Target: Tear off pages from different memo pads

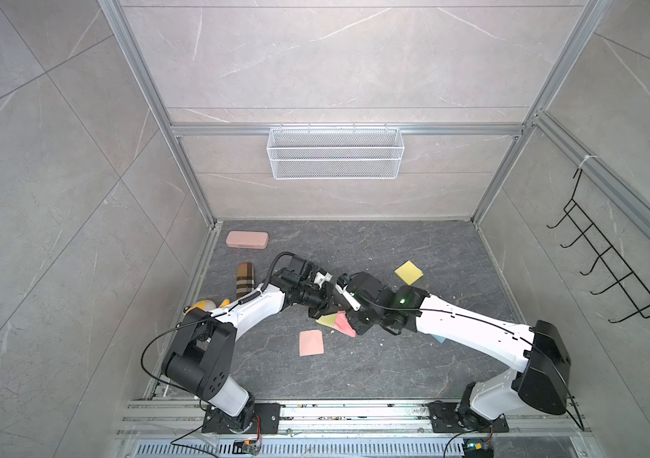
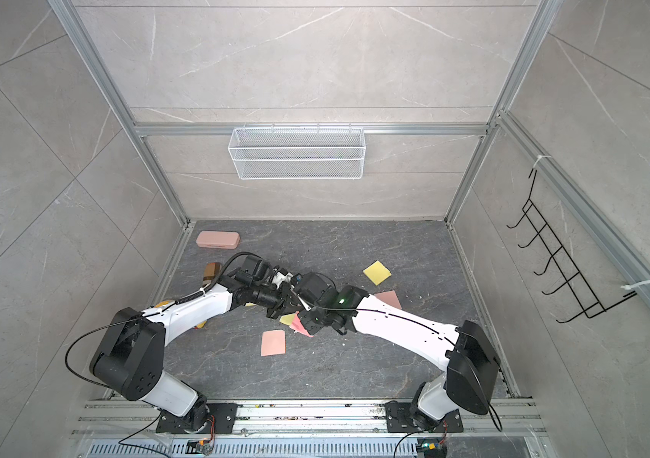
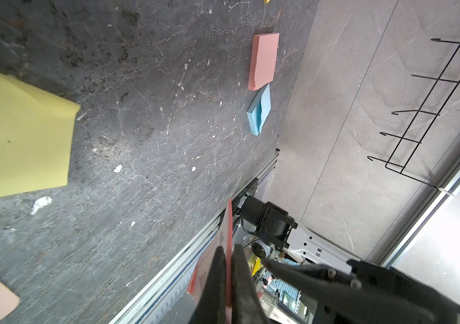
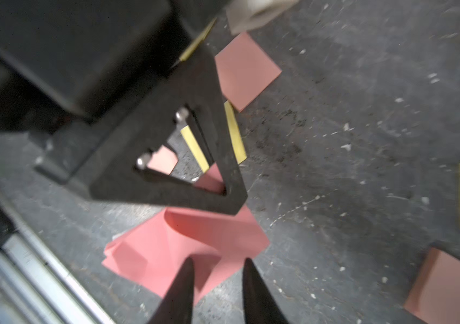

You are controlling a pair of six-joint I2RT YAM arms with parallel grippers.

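A crumpled pink page (image 4: 197, 245) hangs in the air, curled, with my left gripper shut on it. The page's edge stands up between the left fingers. My right gripper is close by, its two blurred fingertips apart and in front of the page, with no paper seen clamped between them. On the table lie a yellow page (image 1: 327, 320) and a flat pink page (image 1: 311, 342). Toward the right are a yellow pad (image 1: 409, 272), a pink pad (image 3: 264, 60) and a blue pad (image 3: 259, 110) whose top sheet is lifted.
Both arms nearly meet over the middle of the table. A pink case (image 1: 247, 239) and a brown striped object (image 1: 245, 279) lie on the left. A white wire basket (image 1: 335, 153) and a black hook rack (image 1: 607, 252) hang on the walls. The back middle is clear.
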